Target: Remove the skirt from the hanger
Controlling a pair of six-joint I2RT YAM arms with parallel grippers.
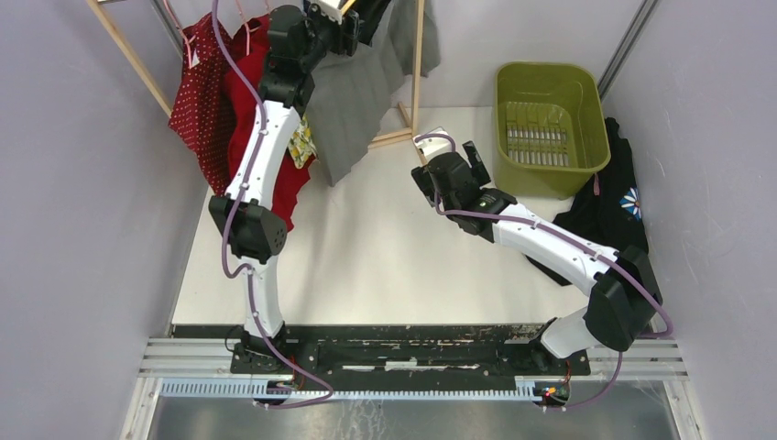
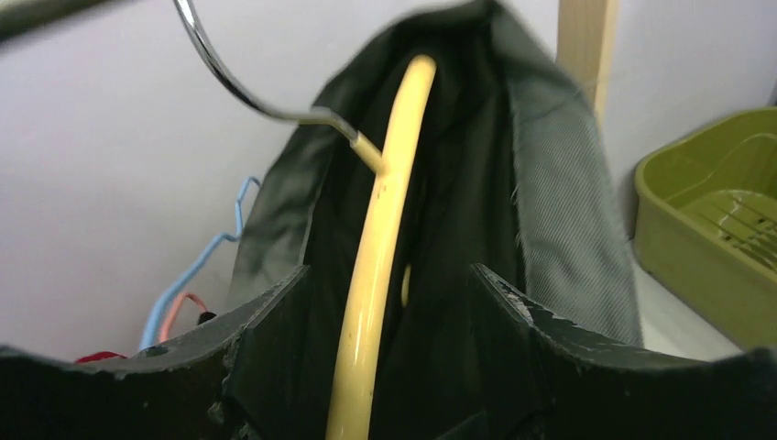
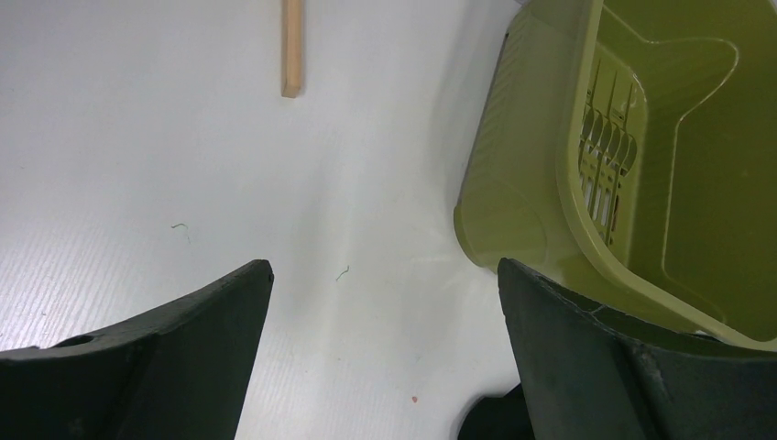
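Observation:
A grey skirt (image 1: pixel 353 119) hangs from the rack at the top. In the left wrist view its dark waistband (image 2: pixel 559 128) surrounds a yellow hanger (image 2: pixel 376 257) with a metal hook (image 2: pixel 275 110). My left gripper is open, with the hanger's bar running between its fingers and skirt fabric behind. My right gripper (image 1: pixel 449 174) stands open over the white floor beside the bin, with nothing between its fingers.
A green bin (image 1: pixel 550 73) stands at the back right, with dark clothing (image 1: pixel 596 229) beside it. Red garments (image 1: pixel 202 110) hang at left. The wooden rack (image 1: pixel 417 64) frames the back; the central floor is clear.

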